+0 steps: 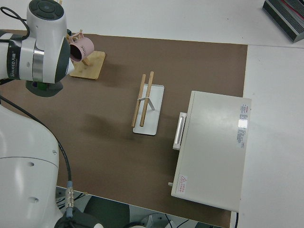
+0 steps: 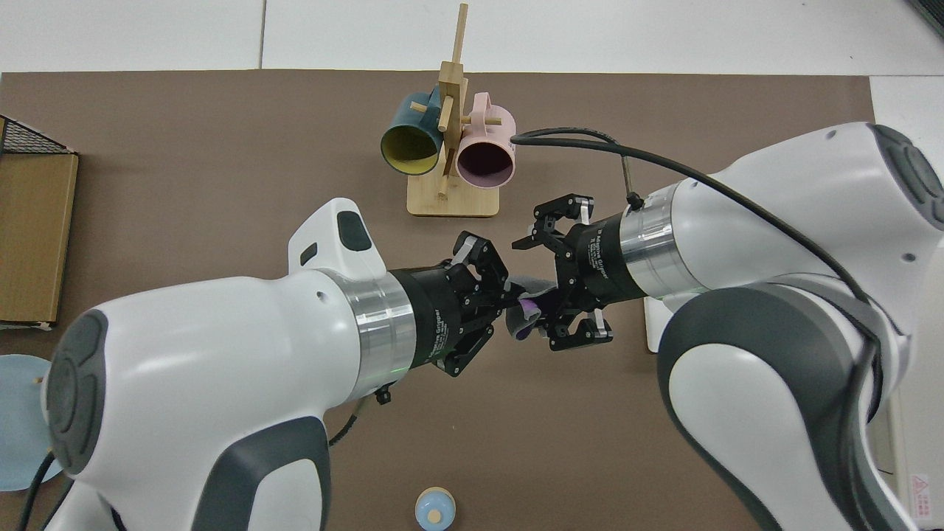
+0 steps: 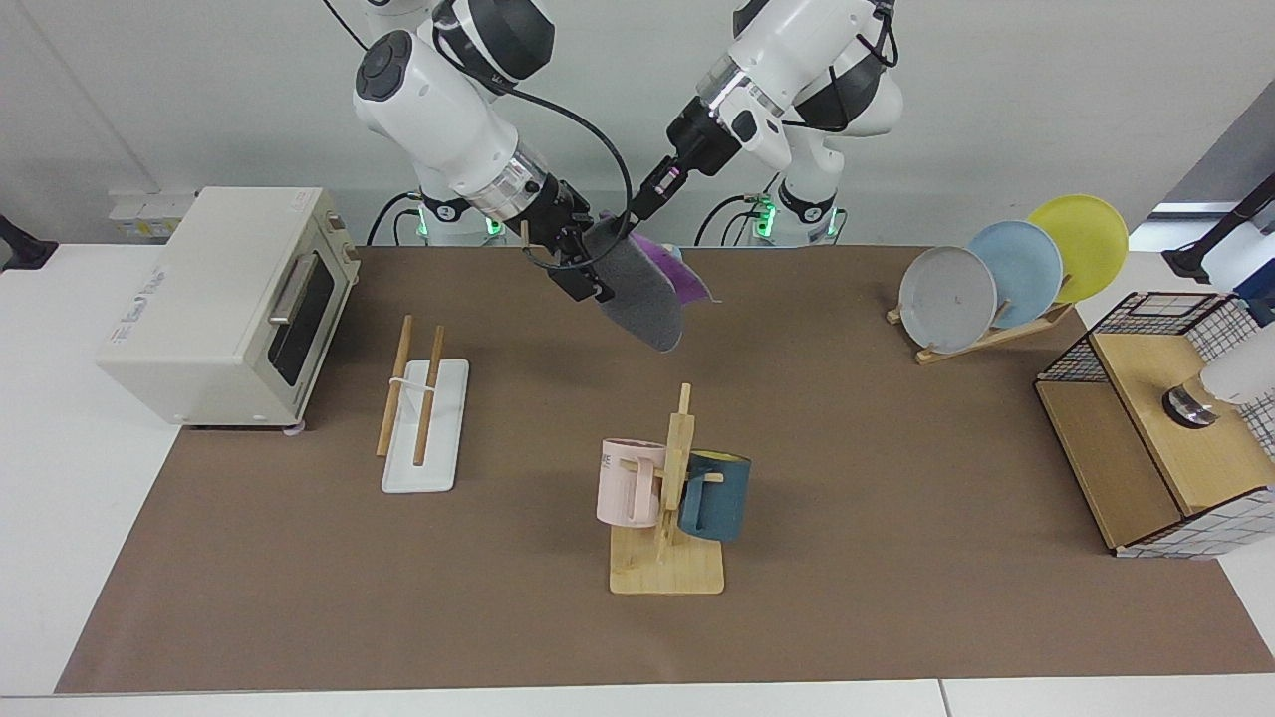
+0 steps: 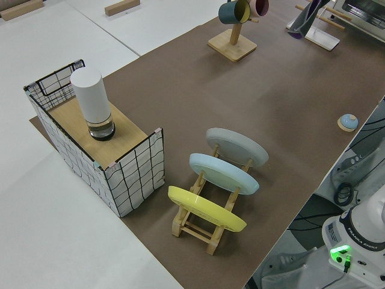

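A grey-and-purple cloth (image 2: 529, 310) hangs between my two grippers, as also seen from the left view (image 3: 645, 295). My left gripper (image 2: 509, 287) is at the cloth's left side, and my right gripper (image 2: 540, 292) meets it from the right, very close to the left one. The fingertips are crowded together and partly hidden by the cloth and each other, so it is hard to tell whether the grippers are open or shut.
Behind stands a wooden mug tree (image 2: 453, 202) with pink and teal mugs. A white rack (image 3: 420, 472), a white oven (image 3: 203, 335), a plate rack (image 3: 1016, 335) and a wire shelf (image 3: 1112, 466) surround the central mat. A small blue round object (image 2: 434, 510) lies at the front.
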